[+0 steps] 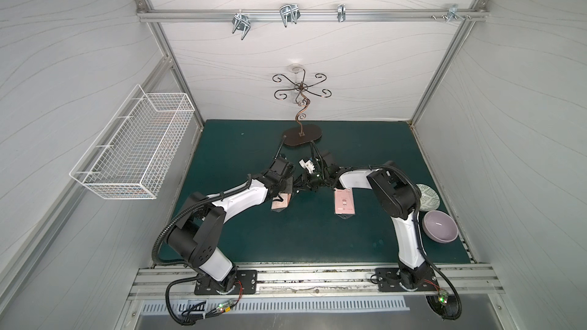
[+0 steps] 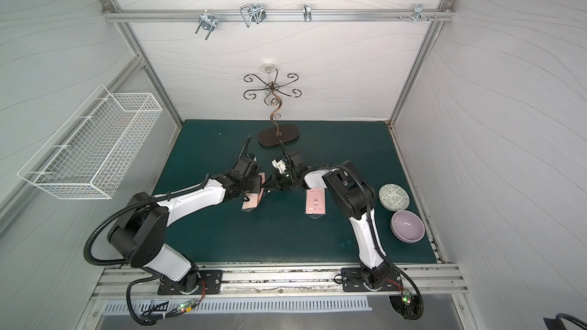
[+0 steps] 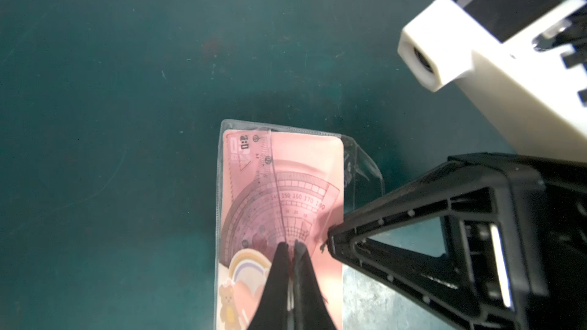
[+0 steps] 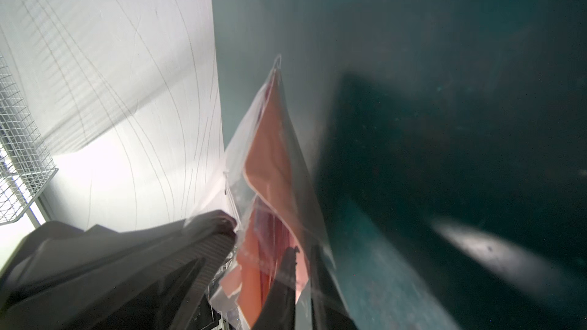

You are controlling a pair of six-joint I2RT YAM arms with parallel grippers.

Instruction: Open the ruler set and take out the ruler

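Observation:
The ruler set, a clear pouch with a pink card and see-through rulers (image 3: 305,189), lies under both grippers. Its clear front film is drawn up in a crease to the tips of my left gripper, which is shut on that film. In the right wrist view the side of the pouch (image 4: 269,152) gapes, showing card and a clear ruler edge inside. My right gripper is at this opening, its fingers slightly apart. Whether film or ruler sits between them I cannot tell. In the top left view the left gripper's body hides much of the pouch (image 1: 280,202).
A second pink set (image 1: 344,201) lies to the right. A pink bowl (image 1: 440,226) and a patterned dish (image 1: 427,197) stand at the right edge. Behind the grippers is a metal stand with a brown base (image 1: 301,135). The front of the table is clear.

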